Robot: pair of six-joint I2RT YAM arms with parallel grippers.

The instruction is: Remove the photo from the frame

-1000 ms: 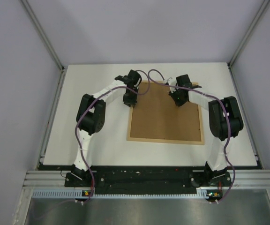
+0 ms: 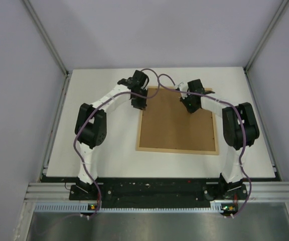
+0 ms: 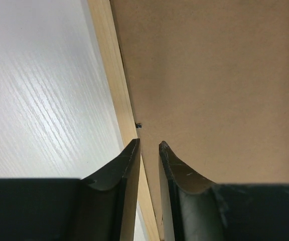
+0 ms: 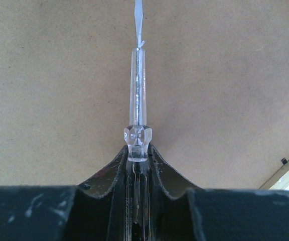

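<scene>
The picture frame lies face down on the table, its brown backing board (image 2: 177, 128) ringed by a light wooden rim (image 2: 177, 150). Over the rim's left side hangs my left gripper, its fingers a little apart and nothing seen between them. Ahead of those fingertips, a small dark tab (image 3: 138, 125) sits at the rim's inner edge. My right gripper is shut on a clear-handled screwdriver (image 4: 138, 88) above the board, its metal blade pointing away. Another dark tab (image 4: 284, 161) shows by the rim in the right wrist view. The photo is out of sight.
White table (image 2: 92, 155) lies bare to the left of the frame and along its front. Purple cables (image 2: 84, 125) run along both arms and loop above the frame's far part.
My left arm has shifted slightly to the left and toward the far side, staying near the frame's left rim. My left gripper closed at the wooden rim there and came away with nothing between its fingers. The right arm has hardly moved, and the frame lies where it was.
</scene>
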